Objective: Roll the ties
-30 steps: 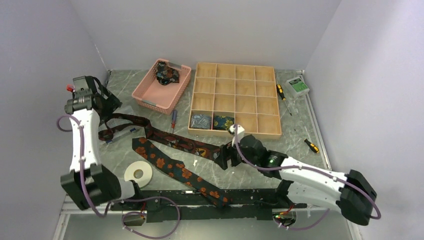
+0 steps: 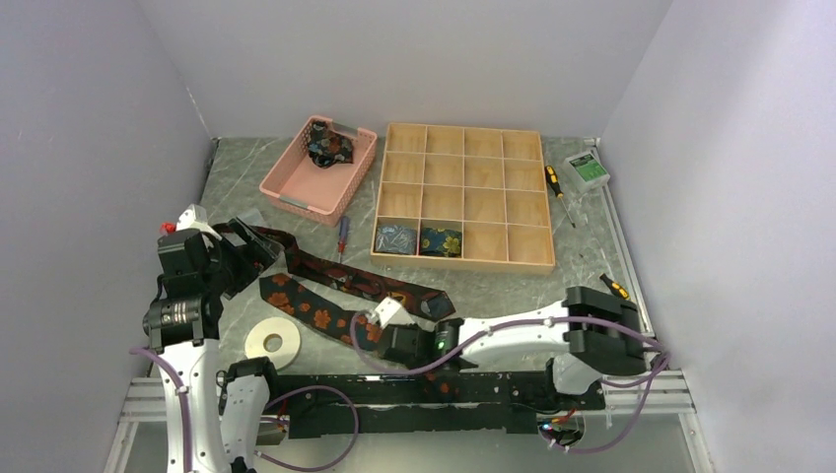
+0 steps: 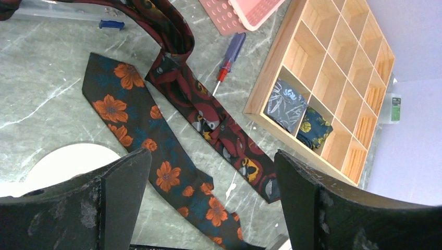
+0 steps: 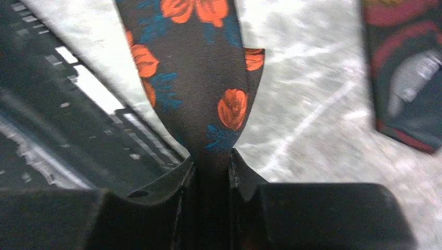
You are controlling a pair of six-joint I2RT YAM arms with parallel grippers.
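Note:
The dark tie with orange flowers (image 3: 166,174) lies stretched across the table, its wide end (image 2: 281,293) to the left. Its nearer part is bunched between the fingers of my right gripper, which pinch it from both sides. Alongside, the dark red patterned tie (image 2: 370,284) runs diagonally, with a raised fold (image 3: 174,39) at its left part. My left gripper hangs open above the table's left side, nothing between its fingers; both ties lie below it. Two rolled ties, one grey (image 2: 395,238) and one dark with yellow flowers (image 2: 441,241), sit in neighbouring front compartments.
The wooden compartment box (image 2: 463,263) stands at the back, its other compartments empty. Left of it is the pink basket (image 2: 286,202) with dark cloth (image 2: 329,146) inside. A screwdriver (image 2: 342,235) and a white tape roll (image 2: 258,342) lie nearby.
The right arm has moved left and towards the front, from the red tie to the flowered tie. My left arm has swung right and forward, away from the red tie's left end.

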